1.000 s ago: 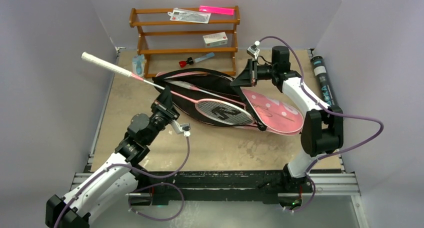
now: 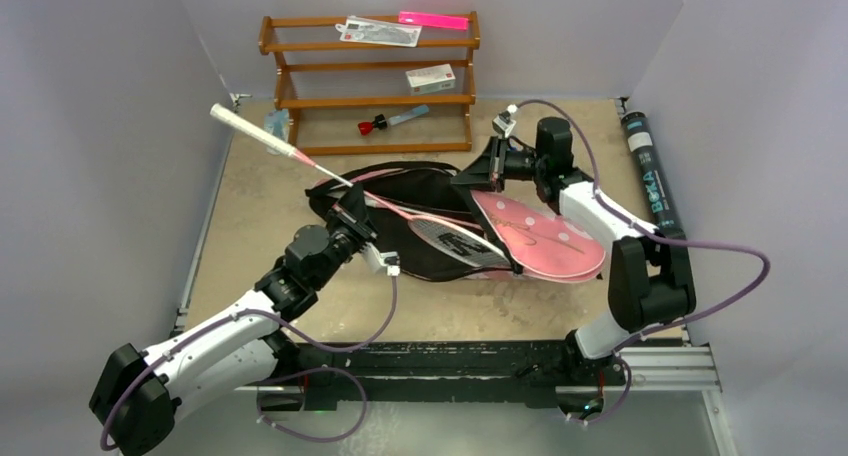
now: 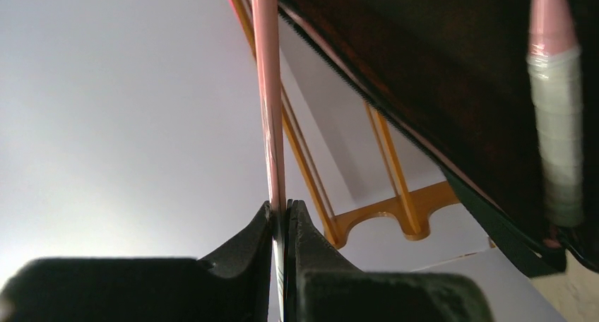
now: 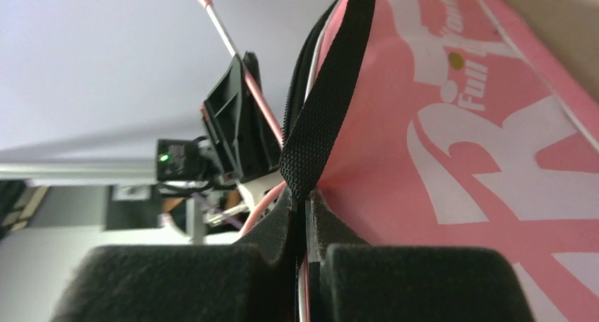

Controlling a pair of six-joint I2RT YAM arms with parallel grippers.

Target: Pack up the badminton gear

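Observation:
My left gripper (image 2: 352,201) is shut on the pink-and-white shaft of a badminton racket (image 3: 272,124); its white handle (image 2: 245,125) sticks out to the upper left, and its head (image 2: 450,241) lies in the open black-and-pink bag (image 2: 400,256). A second racket (image 3: 554,124) rests inside the bag. My right gripper is shut at the edge of the pink dotted bag cover (image 4: 459,159), with the black strap (image 4: 328,96) running to its fingertips.
A wooden rack (image 2: 370,102) with small packages stands at the back. A black shuttlecock tube (image 2: 650,176) lies along the right wall. Bare table shows in front of the bag.
My left gripper has moved right with the racket, whose head is further toward the cover. My right gripper has shifted slightly left and down, and the bag has shifted toward the front.

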